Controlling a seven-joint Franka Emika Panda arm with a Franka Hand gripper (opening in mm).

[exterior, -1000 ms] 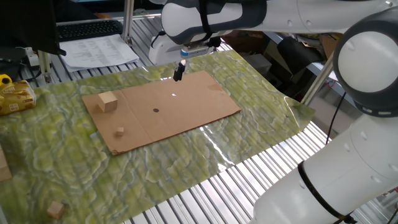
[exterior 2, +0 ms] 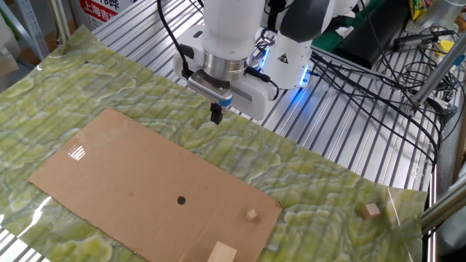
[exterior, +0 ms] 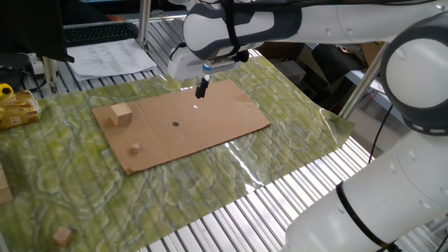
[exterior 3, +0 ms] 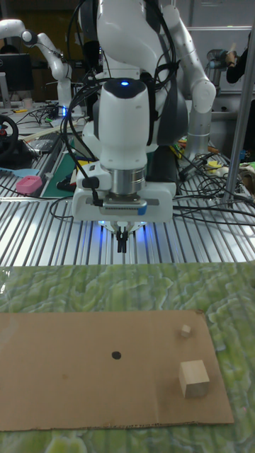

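My gripper hangs in the air with its black fingers close together, shut, and nothing shows between them. Below it in exterior view 1 lies a flat brown cardboard sheet with a dark round spot on it. A larger wooden block rests near one end of the sheet, and a small wooden cube sits close to that block. Both are well apart from the gripper.
Another wooden cube lies on the green marbled cloth, off the cardboard. A yellow-brown packet and part of a wooden block are at the left edge in exterior view 1. Most of the cardboard is clear.
Over the last second my gripper has come down slightly in exterior view 1, and the arm's links have shifted a little. The blocks and cardboard have stayed in place.
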